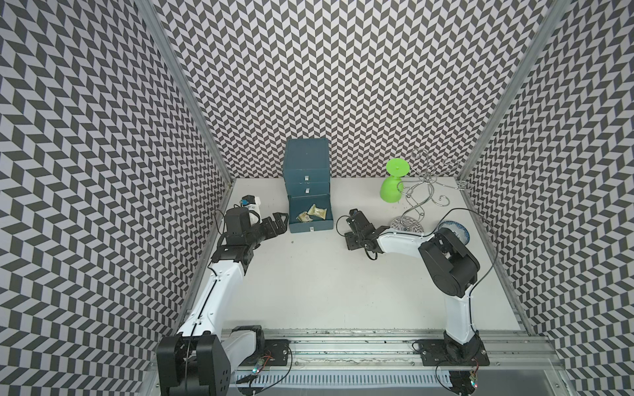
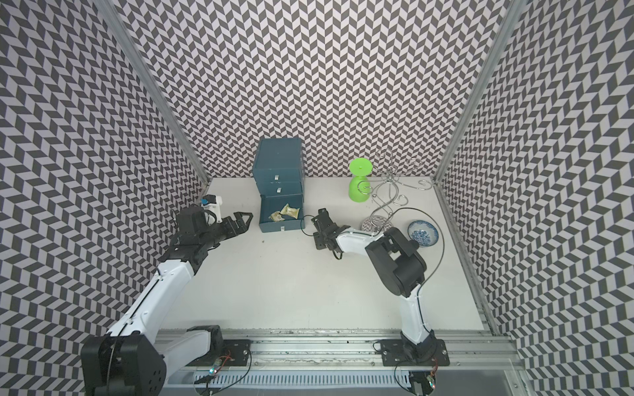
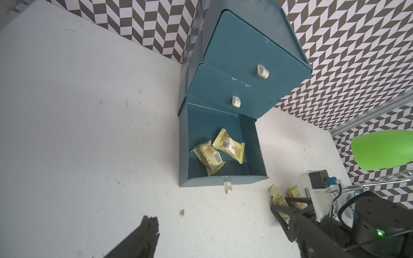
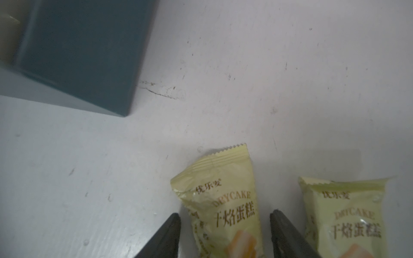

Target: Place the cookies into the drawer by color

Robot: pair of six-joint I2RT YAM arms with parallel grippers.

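Note:
A teal drawer cabinet (image 3: 253, 47) has its bottom drawer (image 3: 185, 163) pulled out, holding two yellow cookie packets (image 3: 230, 148). Right of the drawer, two more yellow packets (image 4: 223, 202) lie on the table. My right gripper stands over the nearer of these, fingers on either side of it, part open; whether it touches the packet I cannot tell. My left gripper hangs open left of the drawer's front, nothing between its fingers.
A green hourglass-shaped stand (image 1: 391, 190), a wire rack (image 1: 422, 201) and a blue-patterned bowl (image 2: 422, 233) occupy the right side. The left and front of the white table (image 3: 86, 150) are clear.

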